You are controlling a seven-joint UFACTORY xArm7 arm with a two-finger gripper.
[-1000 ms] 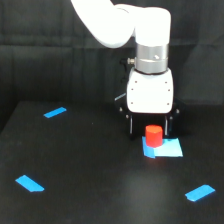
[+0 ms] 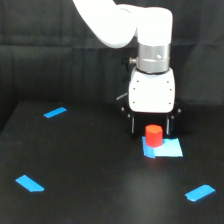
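Observation:
A white robot arm reaches down from the top, and its gripper stands open just above a small red block. Its two dark fingers are spread to either side, over the block. The block rests upright on overlapping blue and light-blue paper or tape.
The dark table is mostly clear. Short blue tape strips lie at the back left, front left and front right. A black backdrop stands behind.
The arm and gripper have shifted very slightly; otherwise the scene looks the same.

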